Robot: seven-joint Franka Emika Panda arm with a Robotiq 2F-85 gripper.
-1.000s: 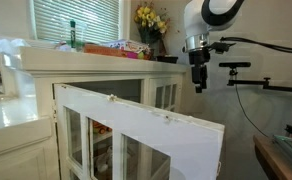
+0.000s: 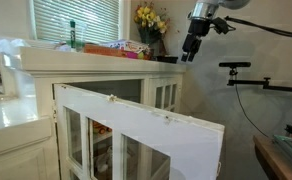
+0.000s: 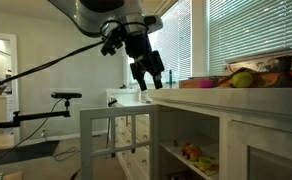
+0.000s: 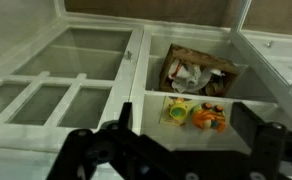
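Note:
My gripper [image 3: 149, 84] hangs in the air near the open cabinet. Its two fingers stand wide apart in the wrist view, with nothing between them. A white paned cabinet door [image 2: 141, 128] is swung open, away from the cabinet [image 3: 258, 150]; the gripper is clear of it. Looking down, the wrist view shows the door's frame [image 4: 129, 88] at the left and the cabinet inside at the right. Orange and yellow items [image 4: 208, 117] lie there beside a brown box [image 4: 196, 75] with mixed contents.
The white countertop [image 3: 231, 97] carries fruit, boxes and other goods. A vase of yellow flowers [image 2: 149, 20] stands at its back. A wooden edge [image 2: 278, 158] is at the lower right of exterior view 1. The air around the gripper looks free.
My arm and gripper have risen and shifted slightly left in exterior view 1, and the gripper has tilted. The cabinet door has stayed where it was.

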